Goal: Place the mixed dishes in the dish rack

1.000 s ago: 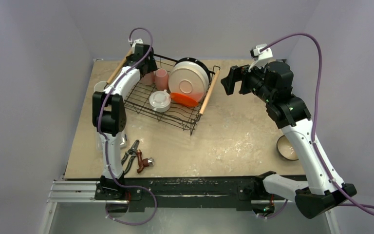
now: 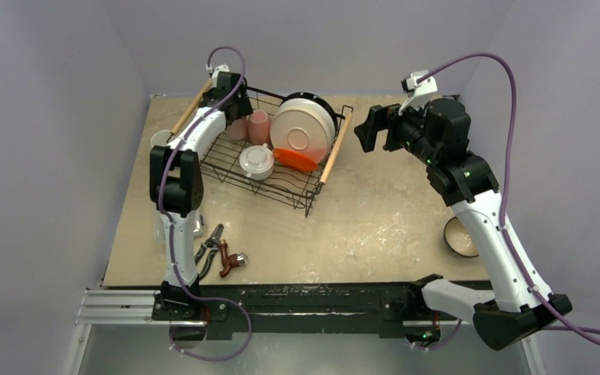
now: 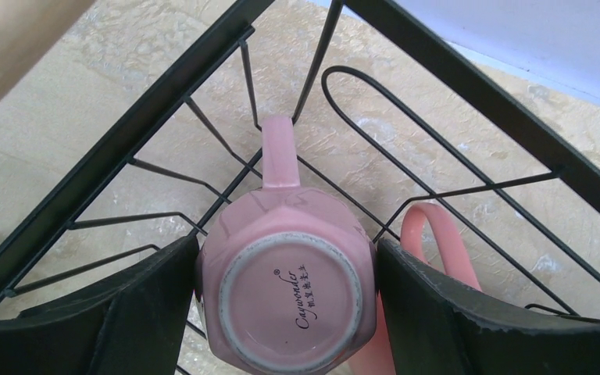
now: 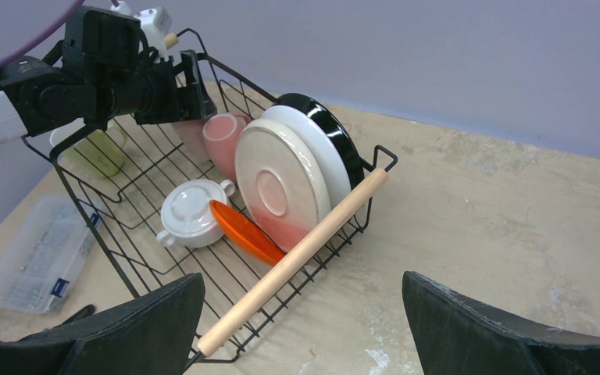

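In the dish rack [image 2: 328, 156], my left gripper has its fingers on both sides of an upside-down pink mug [image 3: 289, 305], against or very near it; whether they grip it is unclear. A second pink mug [image 4: 223, 144] stands beside it. Plates [image 4: 273, 195], a black dish [image 4: 324, 113], an orange dish [image 4: 242, 234] and a white lidded pot [image 4: 187, 211] are in the rack. My right gripper [image 2: 376, 126] is open and empty, to the right of the rack.
A dark-rimmed bowl [image 2: 459, 237] lies at the front right. Pliers [image 2: 208, 254], a brown fitting [image 2: 226, 262] and a clear box [image 4: 27, 258] lie front left. A green cup [image 4: 101, 156] is left of the rack. The table's middle right is clear.
My left arm is very slightly lower in the top view than one second ago. The right arm has not moved.
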